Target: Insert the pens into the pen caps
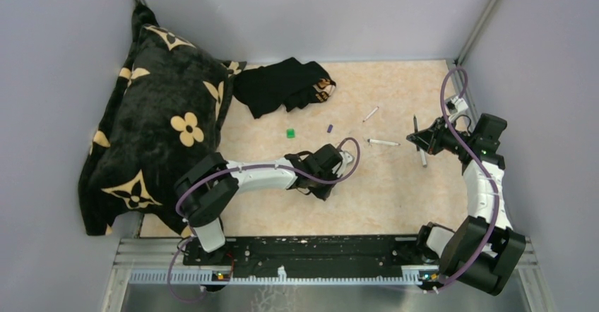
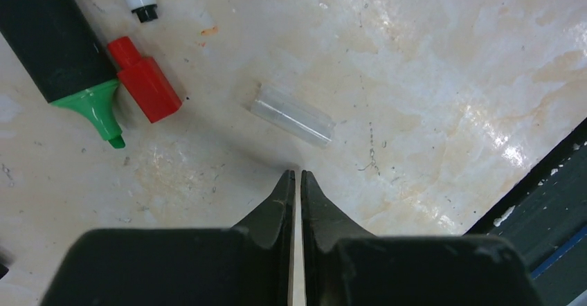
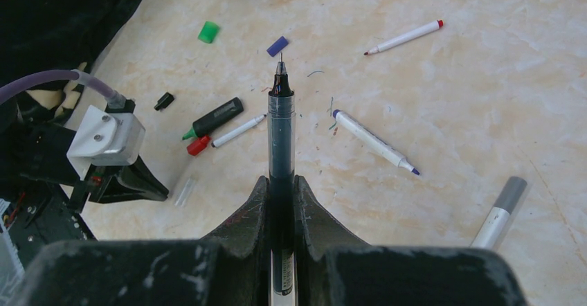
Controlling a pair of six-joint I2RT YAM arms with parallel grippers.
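Note:
The clear cap (image 2: 293,115) lies flat on the table, just beyond the tips of my left gripper. That gripper is drawn together to a thin slit, and nothing shows between its fingers. My right gripper is shut on a dark pen (image 3: 281,133), held upright in the right wrist view with its bare thin tip away from the gripper. A red cap (image 2: 147,83) rests against a black marker (image 2: 59,36) with a green tip. Also on the table are a green cap (image 3: 208,32), a blue cap (image 3: 277,46) and a small black cap (image 3: 164,101).
Uncapped white pens lie about: one red-ended (image 3: 408,37), one purple-tipped (image 3: 374,138), one slim (image 3: 237,131). A grey-ended marker (image 3: 500,212) sits below the right gripper. Black cloth (image 1: 282,86) and a dark blanket (image 1: 155,114) bound the left and back. The front middle table is clear.

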